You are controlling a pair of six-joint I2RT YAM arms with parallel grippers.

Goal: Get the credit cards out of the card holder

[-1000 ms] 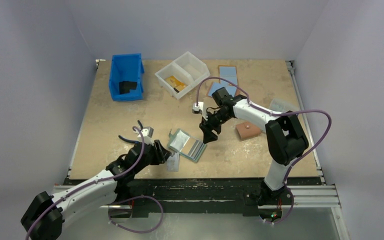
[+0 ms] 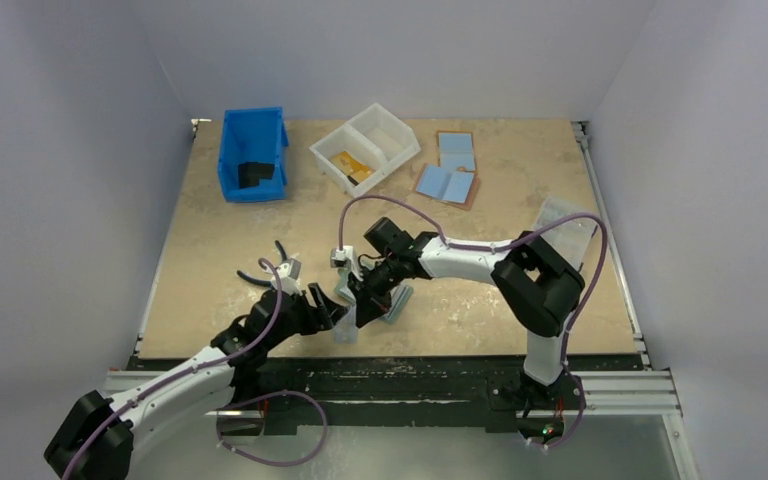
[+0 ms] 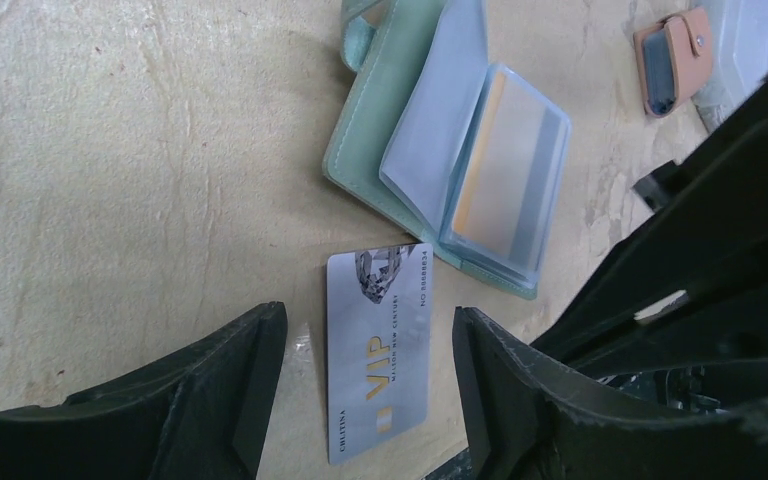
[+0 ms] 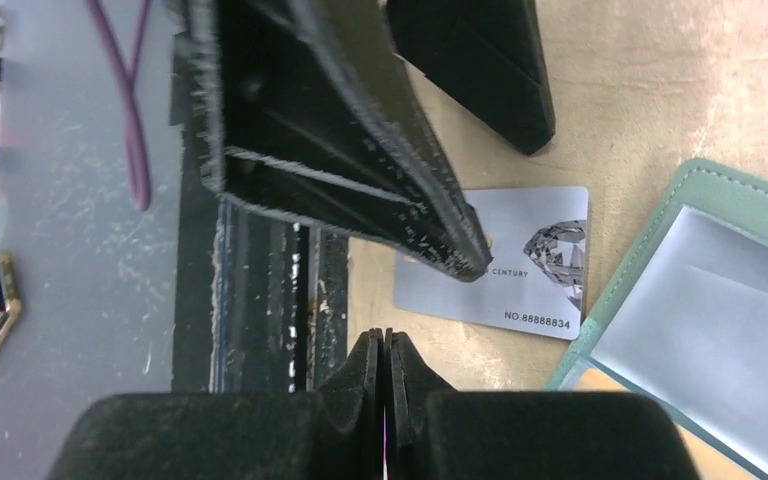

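A silver VIP card [image 3: 378, 350] lies flat on the table beside the open mint-green card holder [image 3: 363, 140], with its clear sleeves [image 3: 507, 175]. My left gripper is open over the card, its two fingers either side of it in the left wrist view. My right gripper is shut just beside the card and holder in the right wrist view; whether anything is between its fingertips cannot be made out. In the top view the right arm partly hides the holder.
A blue bin [image 2: 252, 130] and white divided box [image 2: 390, 140] stand at the back. Blue-lined holders [image 2: 456, 147], a pink holder [image 3: 690, 50] and a clear container [image 2: 565, 225] are toward the right. Dark curved tools [image 2: 252, 279] lie left of the holder.
My right gripper has moved left and toward the front, from beside the holder to over it, near my left gripper. The left gripper has barely moved and its fingers appear wider apart.
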